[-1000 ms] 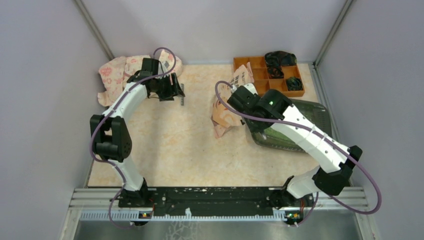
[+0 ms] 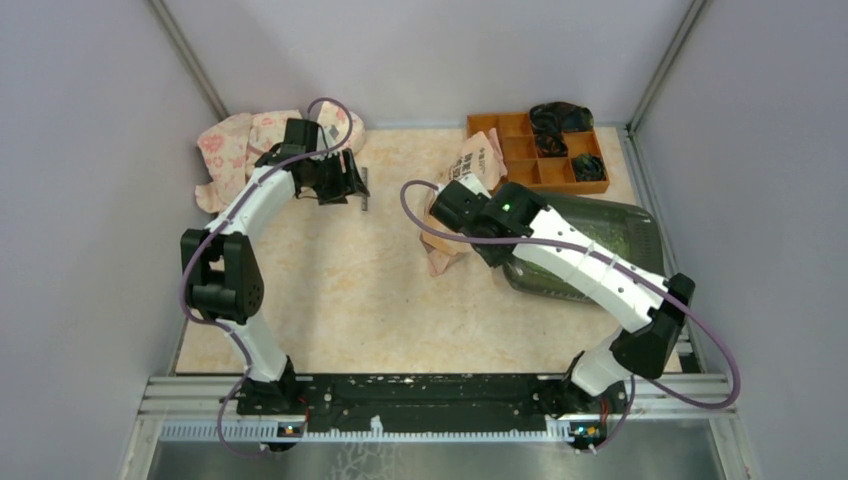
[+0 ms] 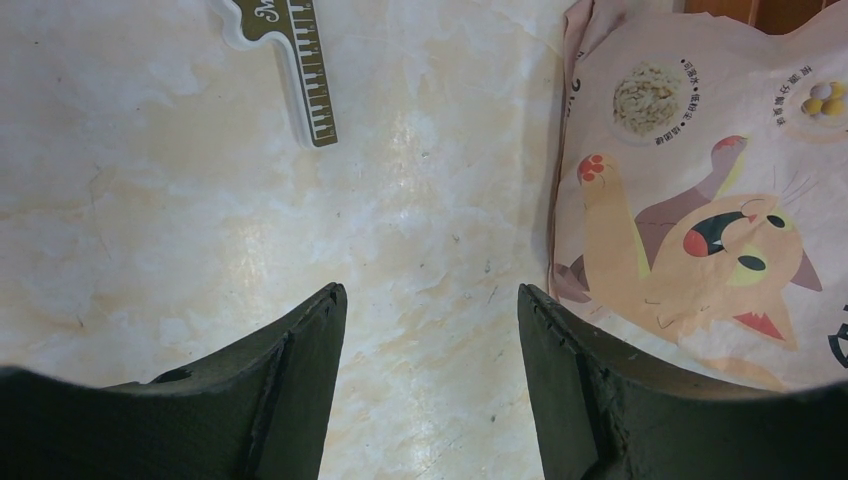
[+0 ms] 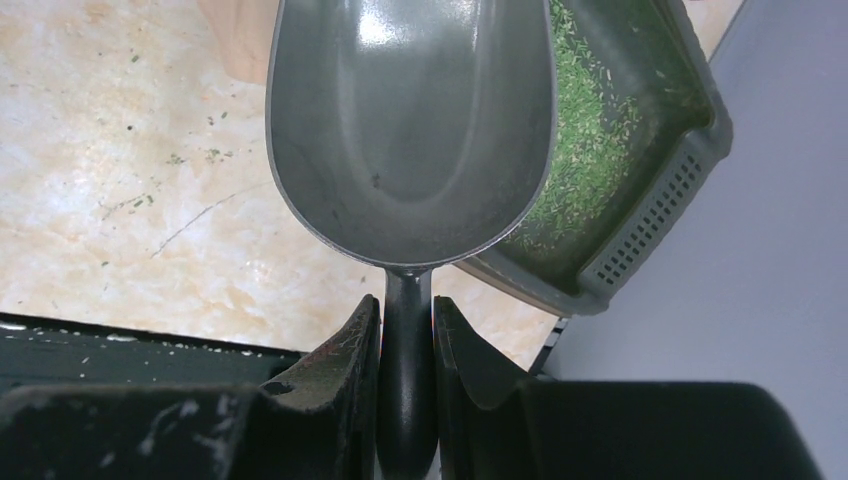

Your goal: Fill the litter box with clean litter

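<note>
My right gripper is shut on the handle of a dark grey scoop (image 4: 410,130), whose bowl looks empty in the right wrist view. Beneath it lies the olive-green litter box (image 2: 625,235), with green pellets (image 4: 580,150) spread on its floor. A paper litter bag (image 3: 700,190) with a cat print lies left of the box, partly hidden by the right arm in the top view. My left gripper is open over the bare table, with nothing between its fingers.
A wooden compartment tray (image 2: 515,135) holding black bundles stands at the back right. More printed bags (image 2: 225,160) lie at the back left. A slim piano-patterned object (image 3: 305,80) lies near the left gripper. The middle and front-left table is mostly clear.
The left arm stays practically still.
</note>
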